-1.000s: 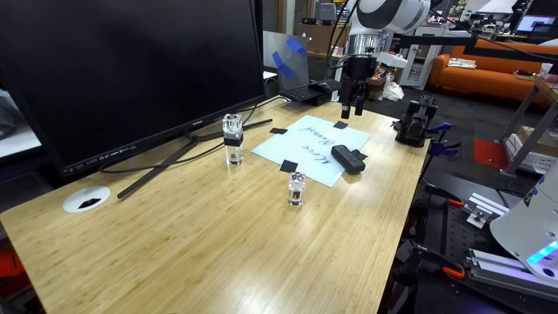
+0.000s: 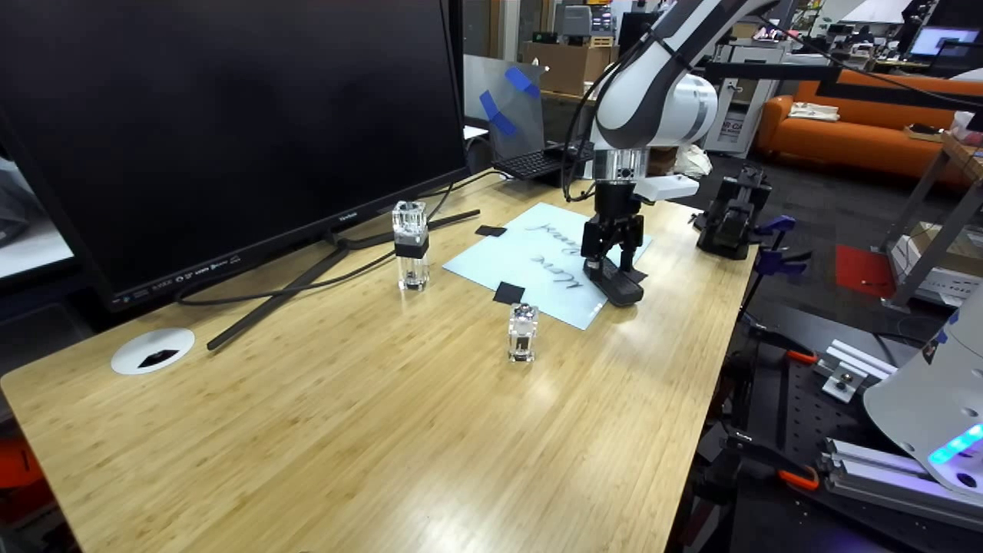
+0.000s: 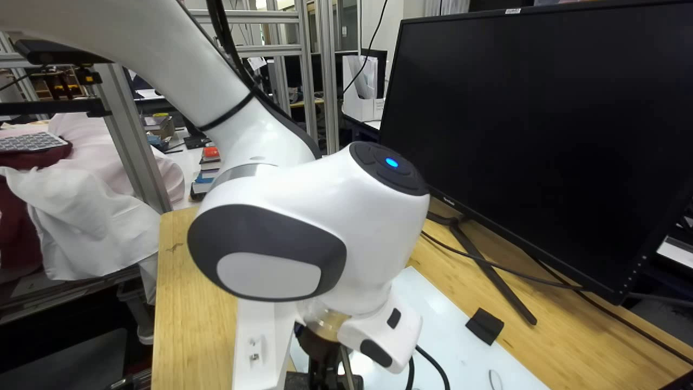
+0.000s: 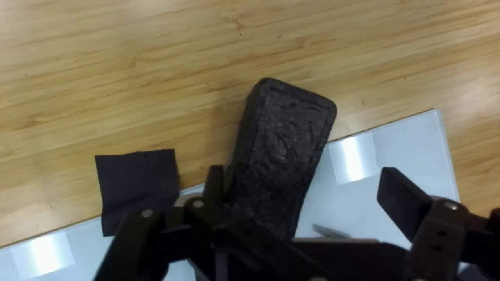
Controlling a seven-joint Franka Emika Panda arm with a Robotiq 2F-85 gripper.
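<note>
A black eraser-like block point(image 4: 283, 140) lies partly on a pale board point(image 4: 398, 140) and partly on the wood. In the first exterior view, the same block point(image 2: 615, 284) rests at the board's near right edge, and handwriting shows on the board point(image 2: 544, 267). My gripper is open low over the block's far end. One finger point(image 4: 215, 182) is close against the block's left side; whether they touch, I cannot tell. A wide gap separates the other finger point(image 4: 403, 201) from its right side. The second exterior view hides the fingertips behind the arm.
Two clear upright pieces, a taller one point(image 2: 411, 247) and a shorter one point(image 2: 522, 332), stand left of the board. Black tape patches point(image 2: 508, 293) sit along its edges. A monitor point(image 2: 230, 120) lines the back. The table's front left is bare.
The arm has come down and toward the camera, from above the board's far part to the block. The block appears to be in the same place.
</note>
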